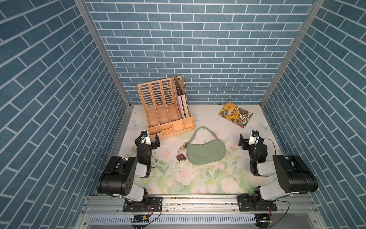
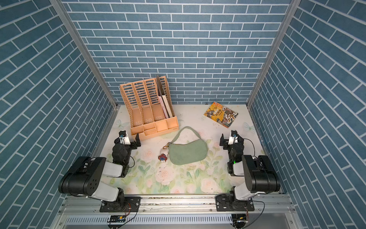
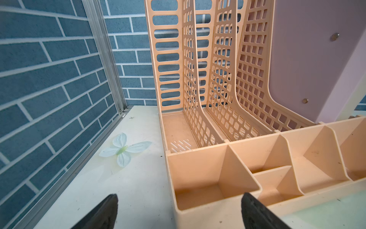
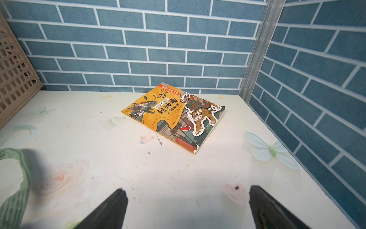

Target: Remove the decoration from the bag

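A green shoulder bag (image 1: 206, 153) lies flat in the middle of the table, its strap (image 1: 204, 128) looped toward the back. Beside its left edge is the decoration (image 1: 181, 157), a small red and blue piece, with a gold clasp (image 2: 166, 146) above it by the strap's left end. How the clasp fastens to the bag is too small to tell. To the left, my left gripper (image 1: 151, 139) stands open and empty, in front of the organizer. Over on the right my right gripper (image 1: 246, 140) is also open, nothing between its fingers. Neither touches the bag.
A peach organizer (image 1: 166, 131) holding a few folders (image 1: 180, 100) stands at the back left, close to my left gripper. A yellow picture book (image 4: 174, 114) lies at the back right. The front of the flowered table is clear.
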